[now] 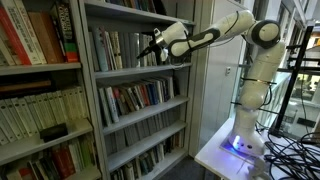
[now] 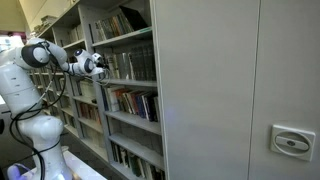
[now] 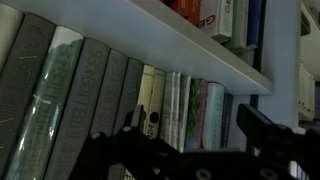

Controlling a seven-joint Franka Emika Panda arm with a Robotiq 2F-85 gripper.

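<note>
My gripper [image 1: 150, 49] is at the end of an arm stretched from the right to the bookcase, in front of a shelf of books. In the wrist view its dark fingertips [image 3: 250, 122] stand apart, with nothing held between them. Beyond them is a row of upright books: thick grey volumes [image 3: 82, 95] on the left, a cream-coloured book [image 3: 145, 98] near the middle and thinner books on the right. The lower parts of some are hidden by the gripper. From the other side, the gripper [image 2: 98, 69] is close to the shelf front; contact with a book cannot be made out.
A pale shelf board [image 3: 210, 48] runs above the row, with red books [image 3: 209, 14] on it. Upright bookcase panels [image 1: 91, 90] divide the sections. The white table [image 1: 220, 158] by the arm's base has clear surface.
</note>
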